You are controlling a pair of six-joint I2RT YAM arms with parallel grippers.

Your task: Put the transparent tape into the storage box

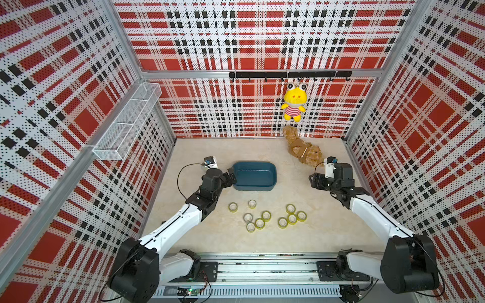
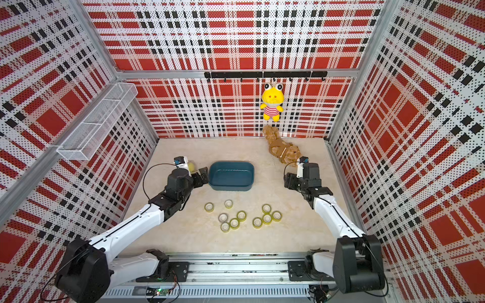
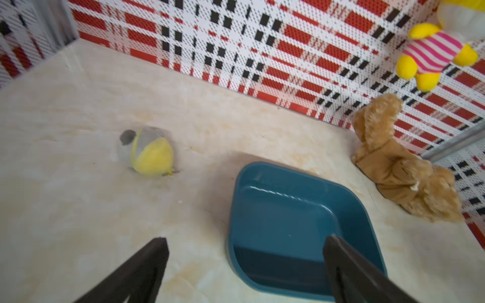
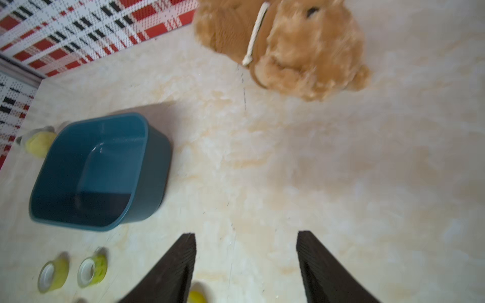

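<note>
A teal storage box [image 1: 253,175] stands mid-table. Several tape rolls lie in front of it, among them one at the left [image 1: 233,203] and a cluster at the right [image 2: 257,218]; a few show at the lower left of the right wrist view. My left gripper hangs just left of the box, open and empty, with the box below it in its wrist view. My right gripper is raised above bare table right of the box, its fingers apart with nothing between them.
A grey-yellow plush [image 3: 151,154] lies left of the box. A brown plush [image 1: 303,150] lies at the back right, beneath a hanging yellow toy [image 1: 294,103]. A wire basket [image 1: 126,122] is on the left wall. The table's front corners are clear.
</note>
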